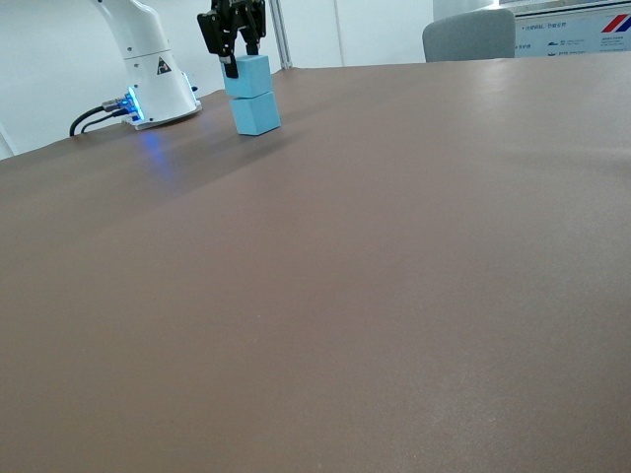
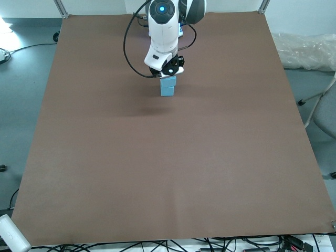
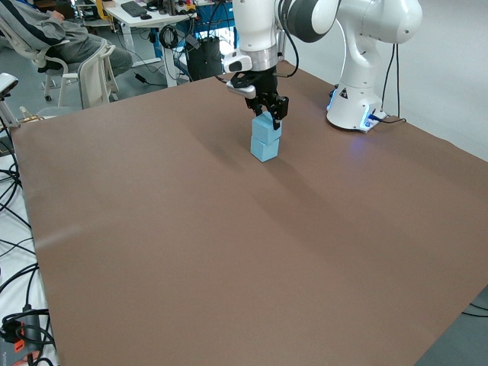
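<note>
Two light blue cubes stand stacked on the brown table: the upper cube (image 1: pixel 247 79) rests on the lower cube (image 1: pixel 255 114). The black gripper (image 1: pixel 240 59) is at the upper cube, pointing down, with its fingers reaching over that cube's top. In the right camera view the gripper (image 3: pixel 271 120) hangs over the same upper cube (image 3: pixel 265 133), above the lower cube (image 3: pixel 264 150). Whether the fingers are closed on the cube or stand open around it is hard to tell. In the left camera view the arm hides the fingers, and the stack (image 2: pixel 167 90) shows below it.
The brown table (image 2: pixel 173 168) is otherwise bare, with wide free room around the stack. The arm's white base (image 3: pixel 351 107) stands at the table's back edge. Cables run along the near side, and chairs stand beyond the edges.
</note>
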